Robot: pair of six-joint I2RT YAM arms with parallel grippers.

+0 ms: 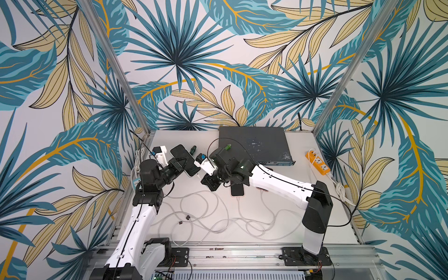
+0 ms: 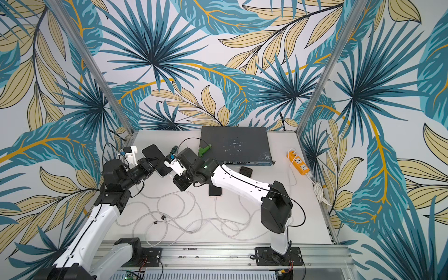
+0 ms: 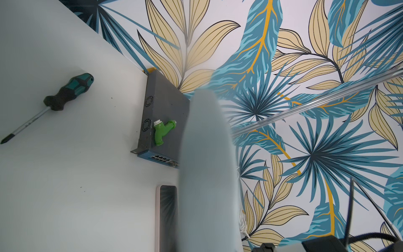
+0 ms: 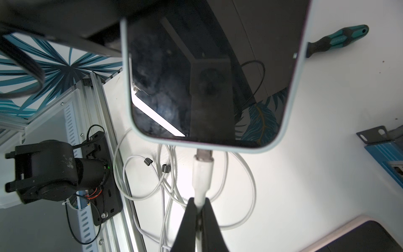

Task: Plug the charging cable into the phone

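The black-screened phone (image 4: 210, 96) with a pale blue rim is held up off the table, my left gripper (image 1: 183, 163) shut on it. Up close in the left wrist view, the phone (image 3: 207, 176) is a blurred pale blue slab. The white plug of the charging cable (image 4: 202, 172) points at the middle of the phone's bottom edge. Its grey metal tip meets that edge; how deep it sits cannot be told. Just behind the plug, my right gripper is shut on the thin cable.
A second phone (image 1: 237, 190) with a cable lies mid-table. Loose cables (image 1: 200, 219) coil in front of it. The screwdriver (image 3: 69, 92) and a dark metal box (image 1: 256, 144) are at the back; the orange power strip (image 1: 317, 162) is far right.
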